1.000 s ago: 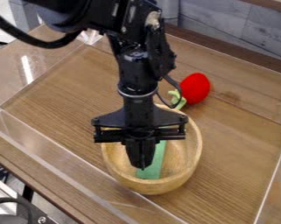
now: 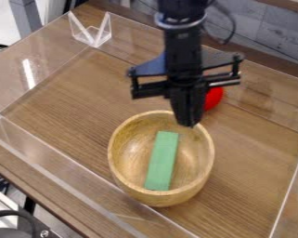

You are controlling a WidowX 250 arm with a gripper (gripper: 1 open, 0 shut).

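Observation:
A beige bowl [image 2: 195,181] sits on the wooden table, with a long green block [image 2: 162,160] lying inside it. My dark gripper [image 2: 174,99] is raised above and behind the bowl, its underside blurred. The frame does not clearly show whether its fingers are open or shut, or anything between them. A red object [image 2: 213,99], partly hidden by the gripper, lies behind it on the right.
A clear plastic piece [image 2: 92,30] stands at the back left. A wall runs along the back right. The table is clear to the left and right of the bowl.
My gripper has risen up and back from over the bowl, uncovering the green block inside it.

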